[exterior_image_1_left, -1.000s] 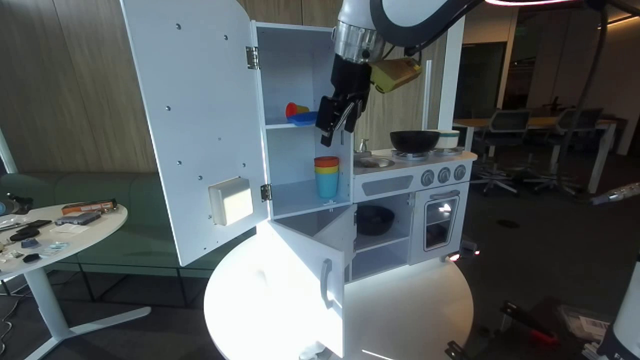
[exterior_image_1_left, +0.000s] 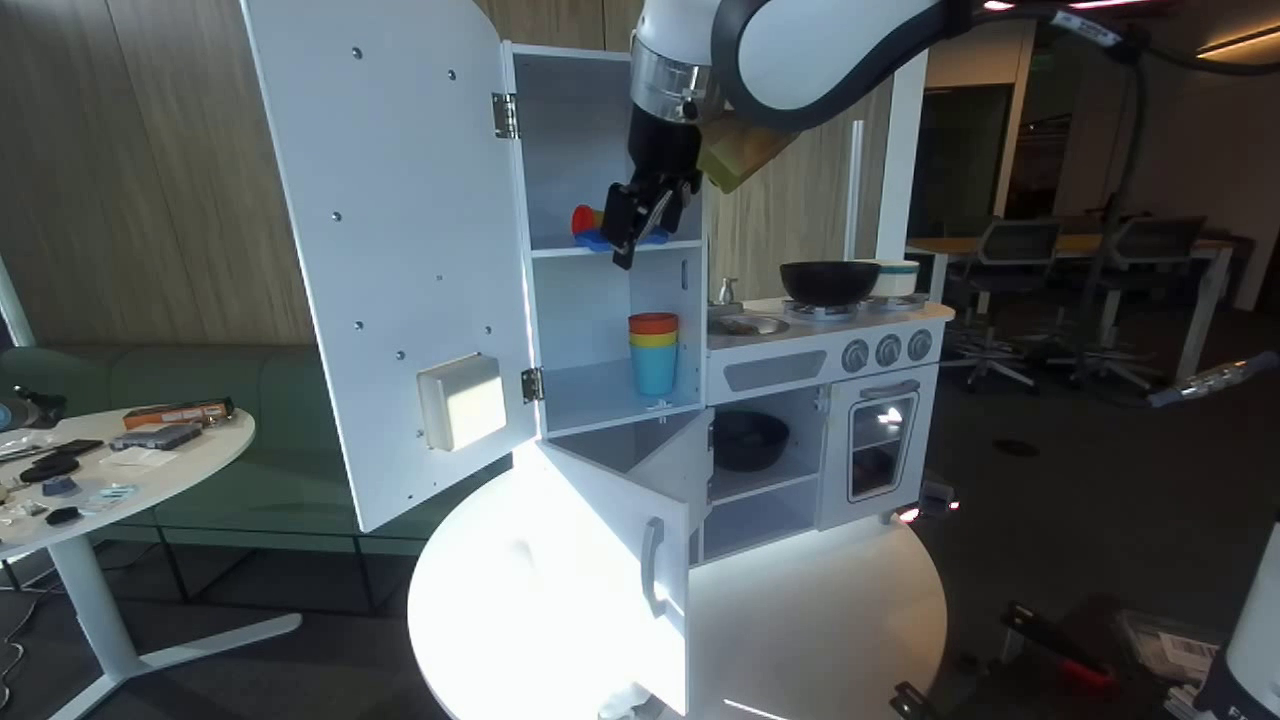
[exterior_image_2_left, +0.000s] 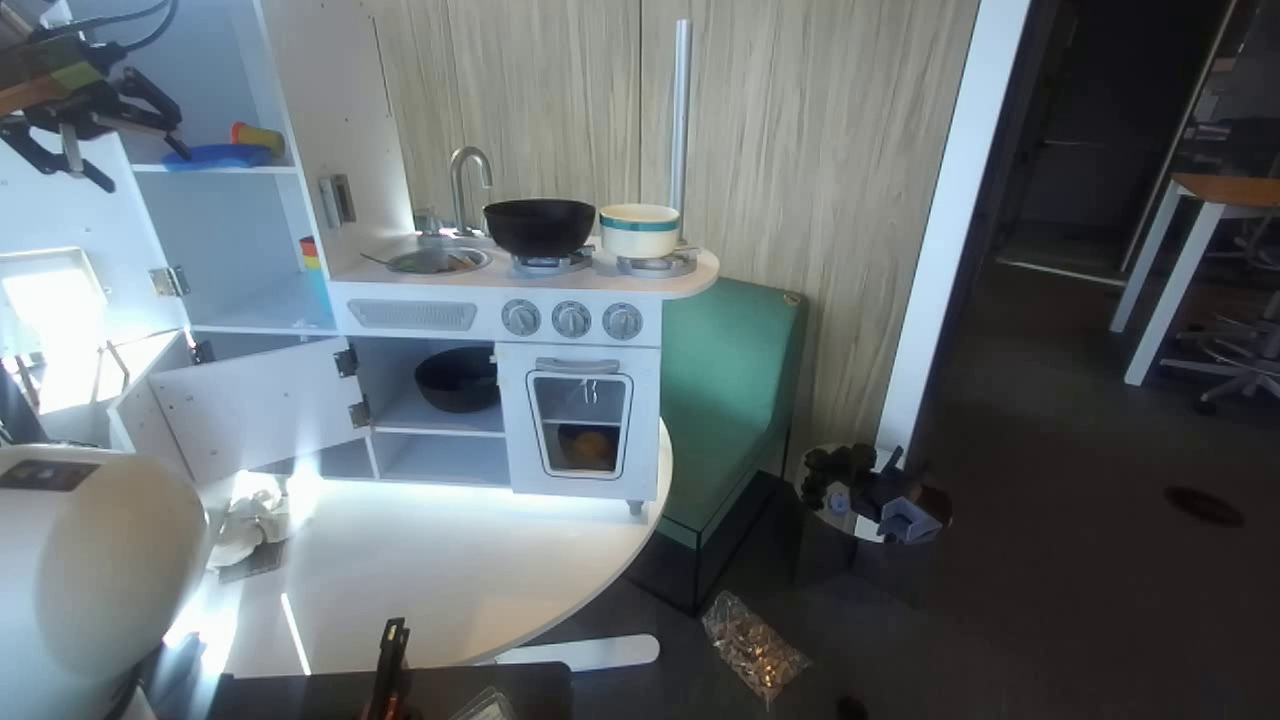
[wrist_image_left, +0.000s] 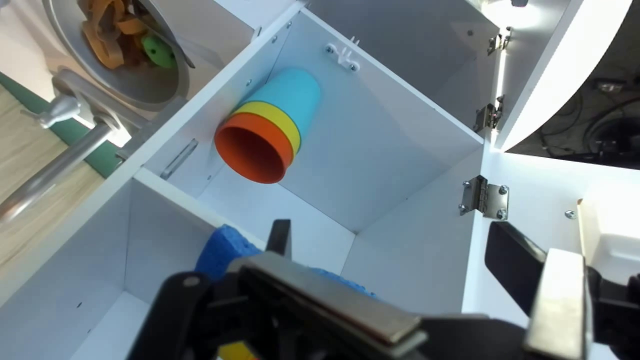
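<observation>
My gripper (exterior_image_1_left: 636, 240) hangs open in front of the cabinet's upper shelf, tilted down. In the wrist view, its two fingers (wrist_image_left: 558, 300) stand wide apart with nothing held. On that shelf lies a blue object (exterior_image_2_left: 222, 156), partly hidden by the gripper; in the wrist view its blue edge (wrist_image_left: 222, 249) shows beside the left finger. A small red and yellow cup (exterior_image_2_left: 258, 138) lies on its side there, too. Down in the middle compartment stands a stack of cups (wrist_image_left: 270, 126), turquoise with yellow and orange rims, upright in exterior view 1.
The tall cabinet door (exterior_image_1_left: 408, 240) stands wide open on the left, and the lower door (exterior_image_1_left: 636, 540) hangs open. Right of the cabinet are the sink (exterior_image_2_left: 438, 260), a black pan (exterior_image_2_left: 540, 226) and a cream pot (exterior_image_2_left: 639, 232). A black bowl (exterior_image_1_left: 750, 440) sits below.
My gripper has moved left and slightly up in exterior view 1, from the cabinet's right side to in front of the blue object. The shelf's things look unmoved.
</observation>
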